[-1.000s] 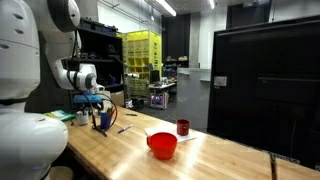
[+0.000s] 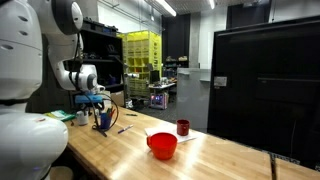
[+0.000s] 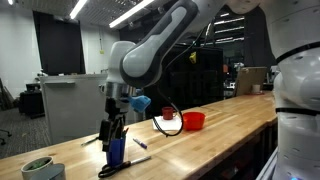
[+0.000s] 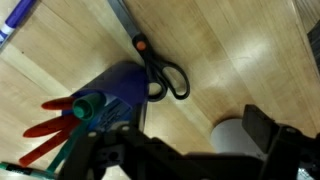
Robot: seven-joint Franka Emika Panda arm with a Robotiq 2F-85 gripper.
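Note:
In the wrist view, a blue cup (image 4: 122, 80) holds red-handled and green-handled tools (image 4: 52, 128). Beside it on the table lie black scissors (image 4: 160, 72) with an orange pivot. My gripper points down over this spot, its dark fingers apart at the lower edge, nothing visible between them. A round pale mug (image 4: 234, 136) is partly hidden behind the right finger. From the side, the blue cup (image 3: 115, 151) stands upright with my gripper (image 3: 113, 128) close above it; exact clearance cannot be told.
A red pot (image 2: 162, 146) and a dark red mug (image 2: 183, 127) stand farther along the wooden table (image 2: 215, 160). A blue marker (image 4: 12, 22) lies near the scissors. Much of the table's right side is clear.

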